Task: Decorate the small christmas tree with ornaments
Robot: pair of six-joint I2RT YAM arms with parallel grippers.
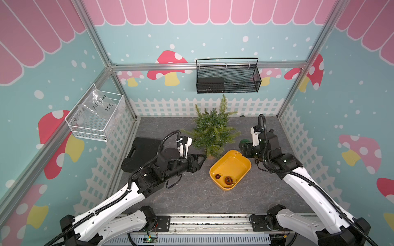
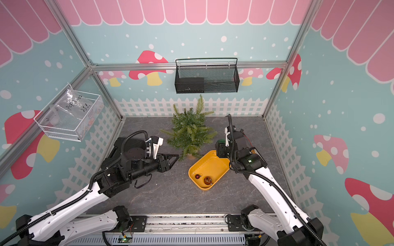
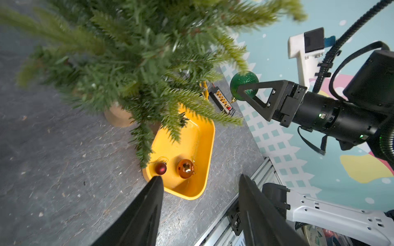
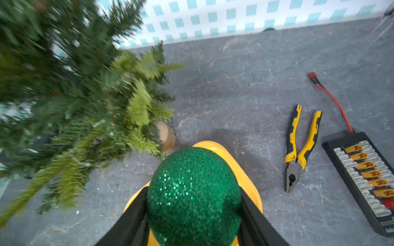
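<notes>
The small tree [image 1: 213,129] stands on a wooden base [image 3: 117,114] behind the yellow tray [image 1: 221,164], which holds a dark red ornament [image 3: 160,168] and a copper ornament [image 3: 185,168]. My right gripper [image 2: 221,148] is raised beside the tree's right side, shut on a glittery green ornament [image 4: 192,196] that fills much of the right wrist view. My left gripper [image 1: 199,161] is at the tree's front left, its fingers apart and empty; in the left wrist view branches lie beyond them.
Pliers [image 4: 303,147] and a connector board [image 4: 361,180] lie right of the tray. A black case [image 1: 141,149] is at the left. Wire baskets [image 1: 228,78] hang on the walls. The front table is clear.
</notes>
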